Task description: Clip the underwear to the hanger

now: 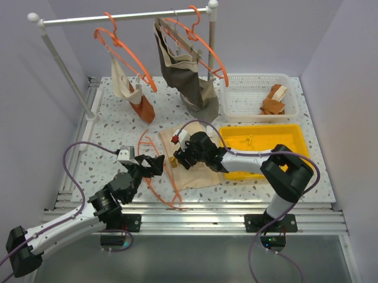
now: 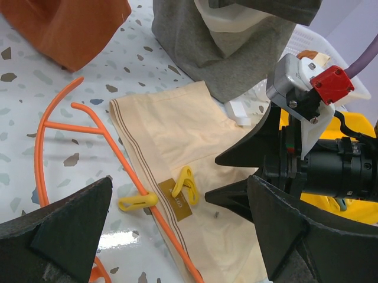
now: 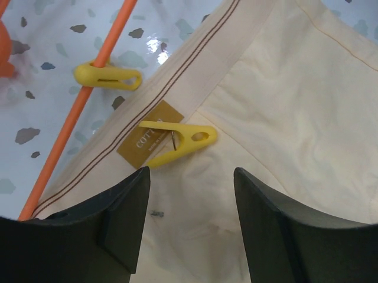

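Cream underwear (image 2: pixel 159 124) lies flat beside an orange hanger (image 2: pixel 121 156), whose rod overlaps its striped waistband. One yellow clip (image 2: pixel 137 201) sits on that rod; a second yellow clip (image 3: pixel 188 139) lies loose on the waistband by the brown label (image 3: pixel 142 143). My right gripper is open just beside the loose clip, nothing between its fingers. My left gripper (image 1: pixel 147 164) stands open over the hanger, left of the underwear.
A yellow bin (image 1: pixel 277 135) with clips is at the right, a white basket (image 1: pixel 254 106) with brown cloth behind it. A rack (image 1: pixel 127 16) with hanging garments spans the back. The table's left part is fairly clear.
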